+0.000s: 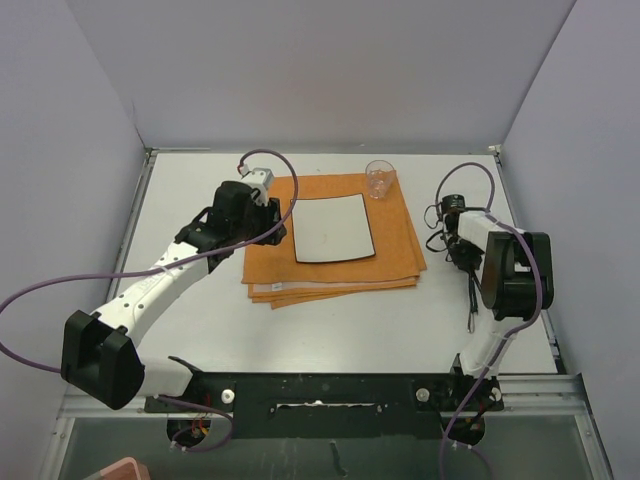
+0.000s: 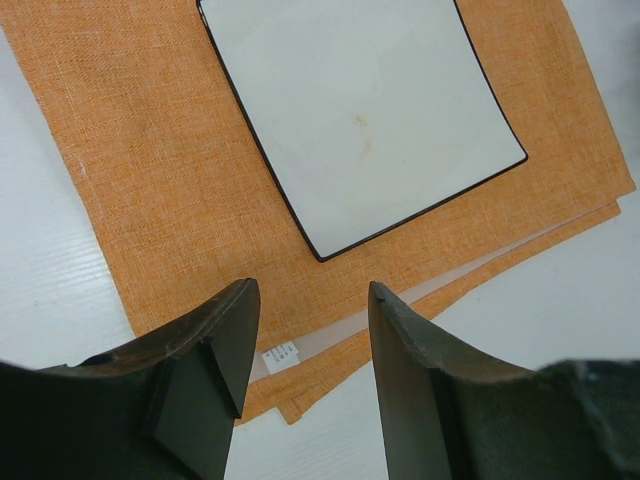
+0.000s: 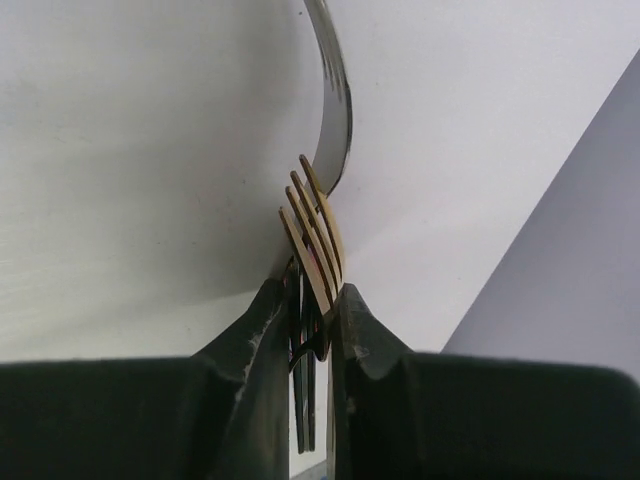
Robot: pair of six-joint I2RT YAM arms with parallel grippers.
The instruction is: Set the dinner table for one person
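Note:
A white square plate [image 1: 331,229] lies on orange placemats [image 1: 385,245], stacked unevenly, with a clear glass [image 1: 380,178] at their upper right. My left gripper is open above the mats, nothing between its fingers. On the right of the table, my right gripper is shut on cutlery: a fork [image 3: 318,235] with tines up shows between its fingers, with darker cutlery behind it. Another steel piece, apparently a fork [image 3: 333,120], shows just beyond.
The front middle and left of the white table [image 1: 340,335] are clear. Walls stand close at the sides and back. An orange container [image 1: 120,470] is partly visible at bottom left, off the table.

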